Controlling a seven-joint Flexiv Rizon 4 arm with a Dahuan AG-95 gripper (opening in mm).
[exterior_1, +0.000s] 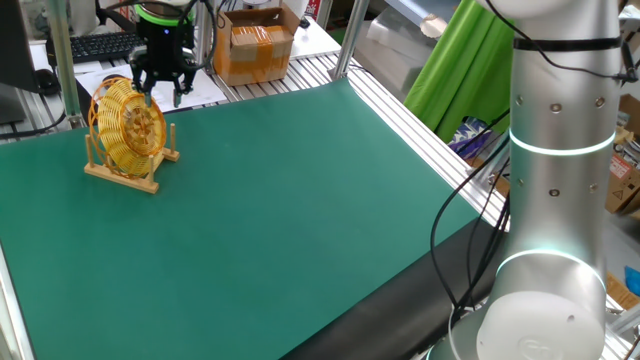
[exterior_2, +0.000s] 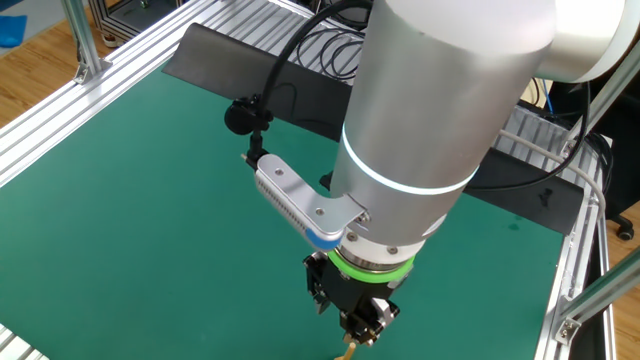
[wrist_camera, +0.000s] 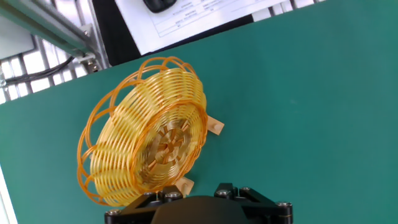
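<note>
A yellow woven basket with a looped orange rim stands on its side in a pale wooden rack at the table's far left. Its round base faces right. Above and just right of the basket's top hangs my gripper, its two fingertips apart and nothing between them. In the wrist view the basket lies to the left, ahead of the gripper; most of the rack is hidden under it. The second exterior view has the gripper low in the frame, and the basket is out of sight there.
Green matting covers the table, bare to the right of the rack. Behind the far edge are a cardboard box, papers and a keyboard. A metal post rises behind the basket.
</note>
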